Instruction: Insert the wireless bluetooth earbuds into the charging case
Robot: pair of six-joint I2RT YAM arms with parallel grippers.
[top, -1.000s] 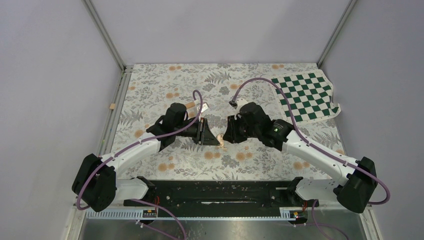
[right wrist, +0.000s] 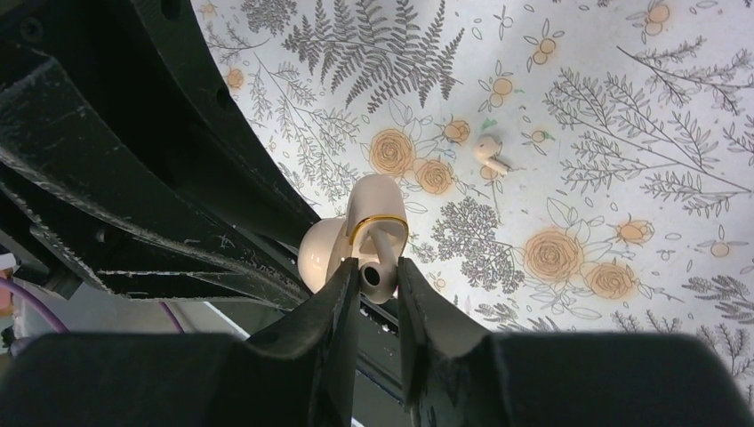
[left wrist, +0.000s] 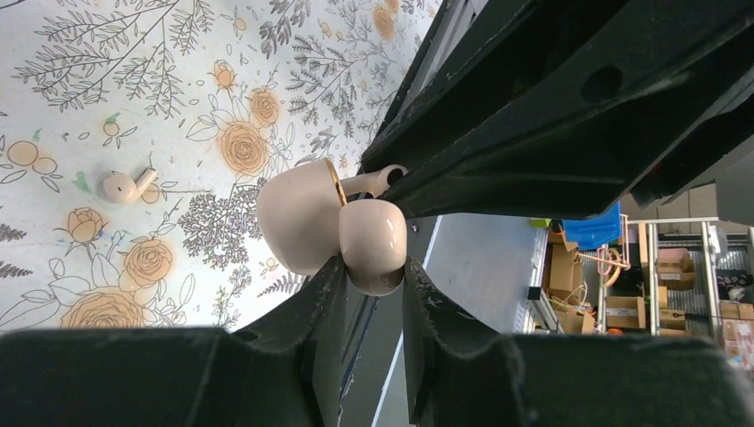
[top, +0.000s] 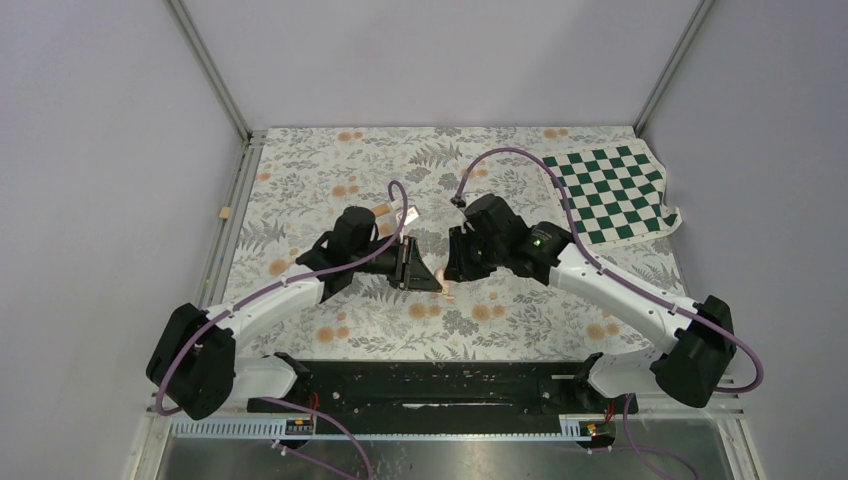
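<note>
Above the mat's front middle, my left gripper is shut on the pale, open charging case (left wrist: 298,218) (right wrist: 375,200), gripping its glossy rounded part. My right gripper is shut on an earbud's stem (right wrist: 381,249), which reaches into the gold-rimmed case; the earbud's far end is hidden. The two grippers meet closely in the top view, my right (top: 452,262) beside my left (top: 425,275). A second earbud (left wrist: 120,187) (right wrist: 489,151) lies on the floral mat below.
A green checkered board (top: 610,190) lies at the mat's back right. Small tan and white items (top: 381,209) lie behind my left arm. The mat's back middle is clear, and its front edge is close below the grippers.
My right gripper and arm have shifted slightly left and toward the back, closer to my left gripper. The left arm looks almost unchanged.
</note>
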